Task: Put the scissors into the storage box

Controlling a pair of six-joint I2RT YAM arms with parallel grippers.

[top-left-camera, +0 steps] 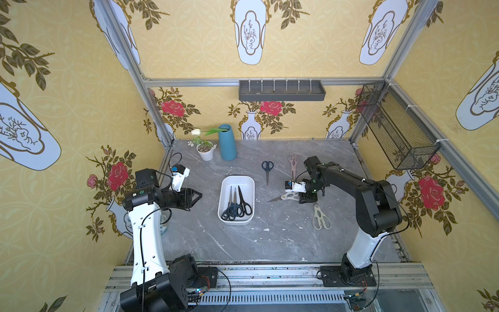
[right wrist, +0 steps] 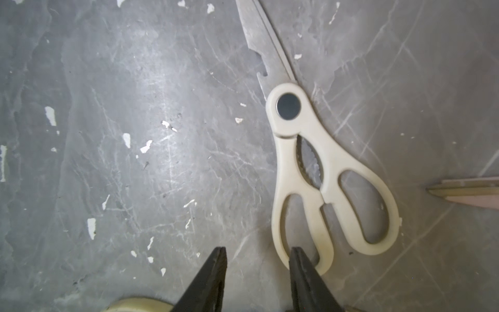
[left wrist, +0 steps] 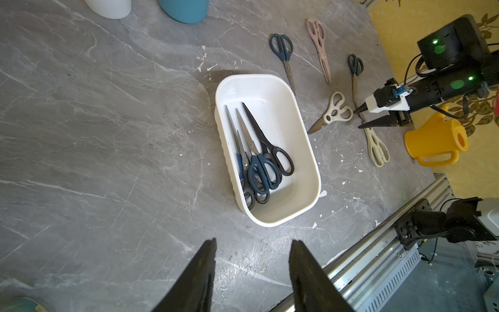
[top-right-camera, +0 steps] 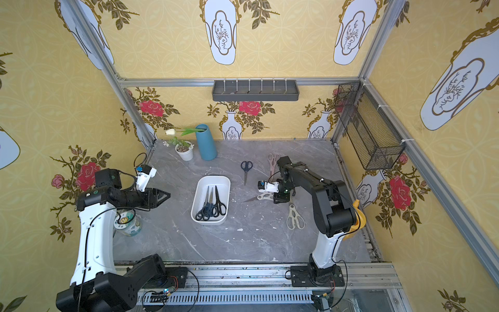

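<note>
The white storage box (left wrist: 267, 210) holds several dark scissors. My right gripper is low over cream-handled scissors (right wrist: 306, 135), its fingertips near the lower finger loop, nothing visibly held. Other scissors lie loose around it: dark ones (top-left-camera: 267, 169), pink ones (left wrist: 318, 39) and a second cream pair (top-left-camera: 320, 218). My left gripper hangs open and empty left of the box, above the table.
A blue vase (top-left-camera: 227, 145) and potted plant (top-left-camera: 205, 151) stand at the back left. A yellow jug (left wrist: 421, 143) is at the right edge, a jar (top-right-camera: 130, 226) at the left. Table front centre is mostly clear.
</note>
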